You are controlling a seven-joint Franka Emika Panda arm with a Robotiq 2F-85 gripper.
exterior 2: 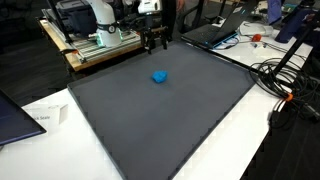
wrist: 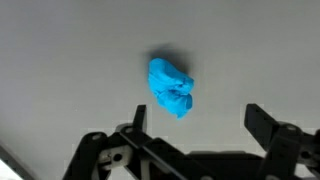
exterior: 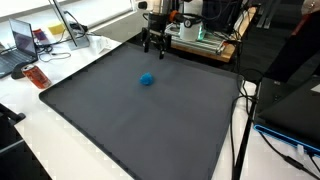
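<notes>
A small, bright blue, crumpled piece that looks like cloth (wrist: 171,87) lies on the dark grey mat. It appears as a small blue lump (exterior: 146,79) in exterior view 1 and again, as a blue lump (exterior 2: 159,76), in exterior view 2. My gripper is open, its black fingers wide apart with only bare mat visible between them. In the wrist view the cloth sits ahead of the fingertips, clear of both. From outside, the gripper (exterior: 153,43) hangs near the mat's far edge, behind the cloth and not touching it.
Most of the grey mat (exterior: 145,130) is bare around the cloth. An orange-red can (exterior: 37,76) and a laptop (exterior: 25,45) stand off its left side in exterior view 1. Black cables (exterior 2: 285,80) lie beyond the mat in exterior view 2.
</notes>
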